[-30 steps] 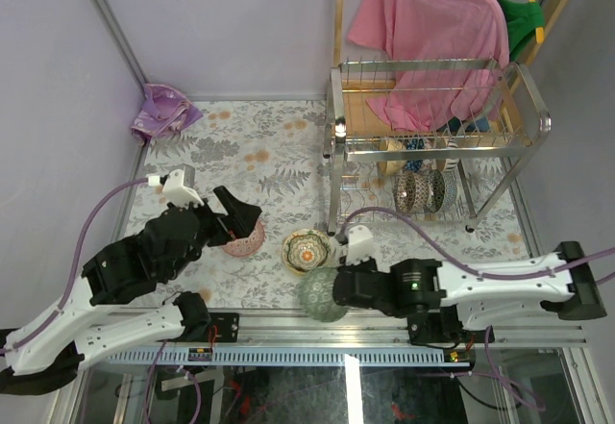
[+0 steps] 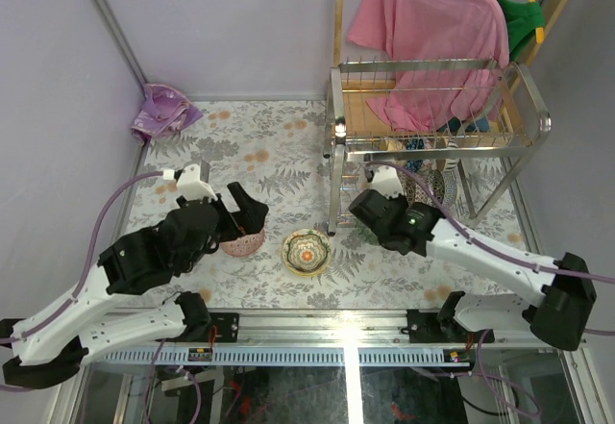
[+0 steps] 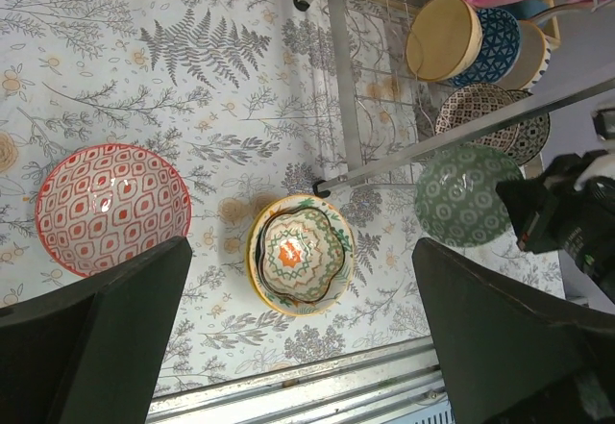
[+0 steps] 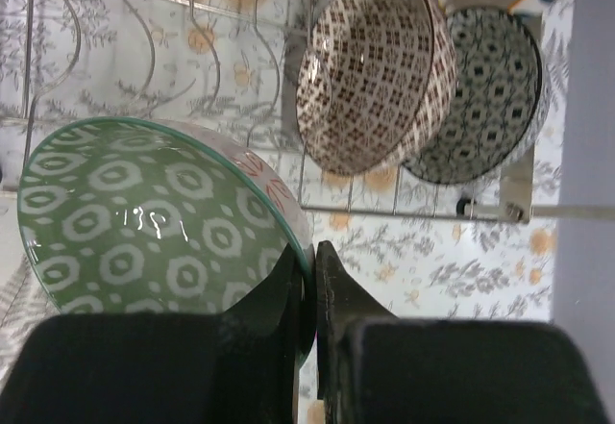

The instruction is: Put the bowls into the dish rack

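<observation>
A green patterned bowl (image 4: pixel 144 222) is gripped by its rim in my right gripper, tilted at the front of the rack's lower wire tier (image 3: pixel 348 107); in the top view the arm mostly hides it. Brown-patterned bowls (image 4: pixel 365 78), a dark-patterned bowl (image 4: pixel 480 97), a blue bowl (image 3: pixel 490 44) and a cream bowl (image 3: pixel 432 39) stand in that tier. On the table lie a red-patterned bowl (image 3: pixel 110 203) and nested floral bowls (image 3: pixel 293 251). My left gripper (image 2: pixel 245 208) is open above the red bowl, holding nothing.
A pink shirt (image 2: pixel 432 11) and a green garment (image 2: pixel 519 20) hang behind the rack. A purple cloth bundle (image 2: pixel 163 112) lies at the back left. The left-middle of the table has the left arm over it.
My right gripper has carried the green bowl from the front edge up and rightward to the rack. The left arm has shifted very slightly right.
</observation>
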